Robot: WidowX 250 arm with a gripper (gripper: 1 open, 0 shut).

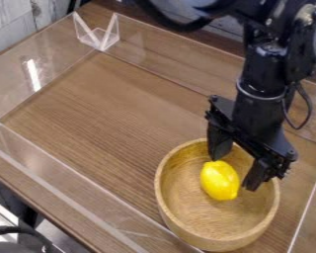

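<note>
A yellow oval object (220, 181) lies in a round tan bowl (216, 233) at the lower right of the camera view. My black gripper (237, 156) hangs over the bowl's back part, just above and behind the yellow object, its two fingers apart and open, with nothing visible held between them. The right finger reaches down inside the bowl's right side.
The wooden table (95, 109) is mostly clear to the left and behind. A clear plastic piece (99, 32) stands at the back left. Dark cables and parts lie at the lower left edge.
</note>
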